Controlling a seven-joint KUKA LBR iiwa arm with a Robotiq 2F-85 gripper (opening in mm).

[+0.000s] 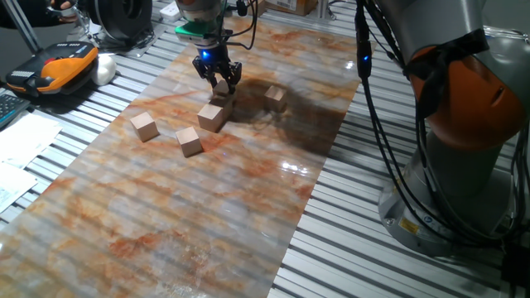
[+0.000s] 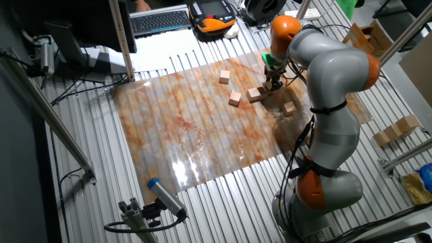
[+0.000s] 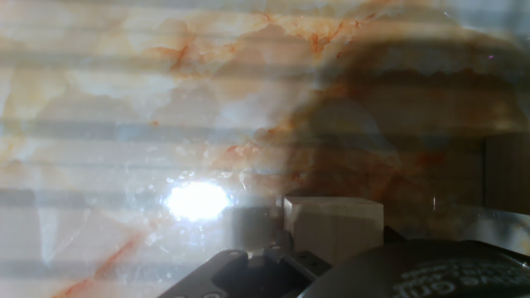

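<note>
My gripper points down at the far part of the marbled sheet, with a wooden cube between its fingers. In the wrist view that cube sits at the bottom edge, flanked by dark finger parts; whether they press on it is unclear. Just below and in front of it, a wooden block rests on the sheet, with more wood directly behind it, partly hidden by the gripper. Two separate cubes lie nearer the camera, one at left and one in the middle. Another cube stands right of the gripper, in shadow.
The near half of the marbled sheet is bare. An orange-and-black device and papers lie along the left side. The arm's base stands at the right. In the second exterior view, more wooden blocks sit off the sheet at far right.
</note>
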